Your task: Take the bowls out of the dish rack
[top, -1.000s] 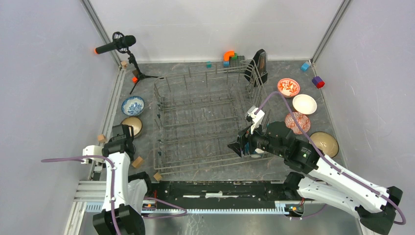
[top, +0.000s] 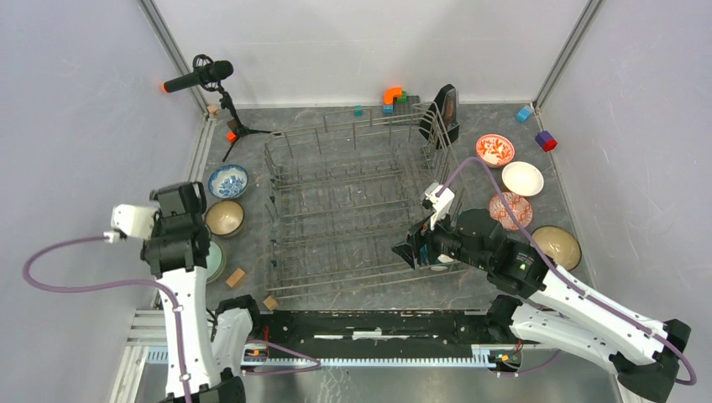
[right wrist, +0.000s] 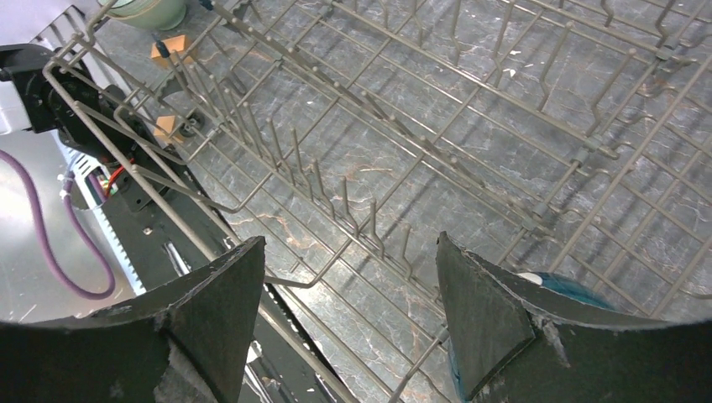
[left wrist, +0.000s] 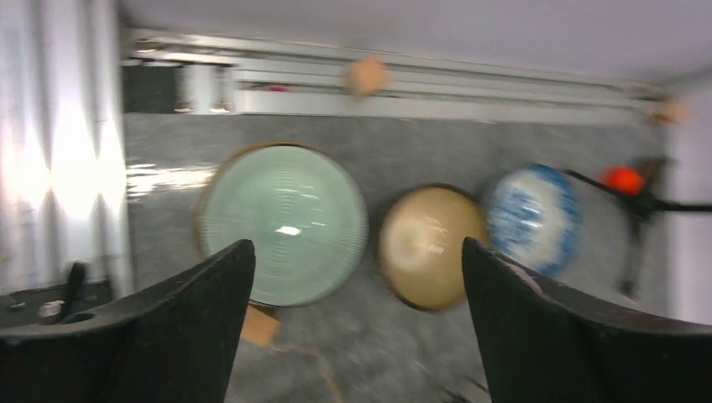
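The wire dish rack (top: 336, 220) fills the middle of the floor, mostly empty. A teal item (right wrist: 575, 290) shows behind a right finger in the right wrist view; mostly hidden, I cannot tell what it is. On the left floor are a green bowl (left wrist: 284, 222), a tan bowl (left wrist: 432, 246) and a blue-and-white bowl (top: 227, 180). My left gripper is open above the left bowls, holding nothing. My right gripper hangs open over the rack's front right, empty between its fingers. Right of the rack sit an orange-patterned bowl (top: 495, 150), white bowl (top: 522, 179), red-patterned bowl (top: 510, 211) and larger tan bowl (top: 557, 246).
A black microphone stand (top: 241, 130) occupies the back left. Behind the rack's right corner stands a dark appliance (top: 447, 115). Several small blocks lie around the edges, including a wooden block (top: 237, 278) near the green bowl. Walls close in on both sides.
The left arm has risen and shifted left and away from the front, uncovering the green bowl and hiding a wooden block by the left rail. The right arm stays practically still.
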